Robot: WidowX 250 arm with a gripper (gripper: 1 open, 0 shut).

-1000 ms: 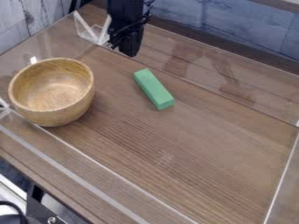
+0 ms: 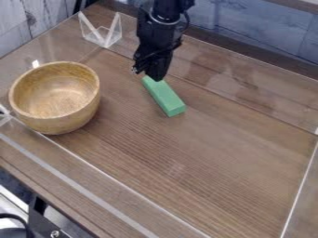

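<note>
My gripper (image 2: 152, 69) hangs from the dark arm at the top centre, its fingers shut, with nothing visible between them. It is just above and behind the upper end of a green rectangular block (image 2: 163, 96), which lies on the wooden table near the middle. A large tan bowl (image 2: 55, 118) sits to the left of the block.
The wooden table (image 2: 218, 172) is clear to the right and toward the front. A clear plastic object (image 2: 102, 29) stands at the back left, near the arm. Dark cables show at the bottom left, off the table's edge.
My gripper has moved forward, down the picture and slightly to the right, closer to the green block. The block and the bowl have stayed where they were.
</note>
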